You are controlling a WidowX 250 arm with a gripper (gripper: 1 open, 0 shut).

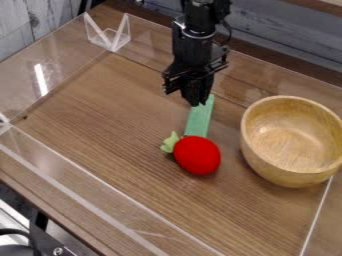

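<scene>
A black gripper (pixel 198 92) hangs from the top of the view, its fingertips low over the upper end of a green bar (pixel 199 121); it looks shut, with nothing visible between its fingers. A red tomato-like object (pixel 198 156) with a green top lies at the bar's lower end.
A tan wooden bowl (pixel 289 145) stands on the right of the wooden table. A clear wire or plastic holder (pixel 104 30) is at the upper left. The left and front of the table are clear.
</scene>
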